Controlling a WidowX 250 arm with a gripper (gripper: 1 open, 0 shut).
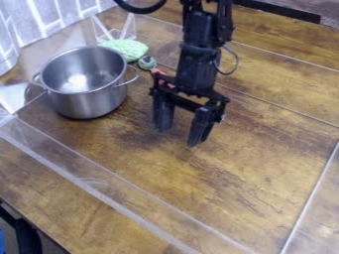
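Note:
My black gripper (181,122) hangs over the middle of the wooden table, its two fingers apart with nothing visible between them. To its left stands a steel pot (83,81) with side handles. Behind the gripper and right of the pot, a small green and red object (151,64) is partly hidden by the arm.
A pale green item (123,47) lies behind the pot, near a white cloth or plastic (14,96) at the left. The right and front of the table (225,198) are clear. A dark edge runs along the back right.

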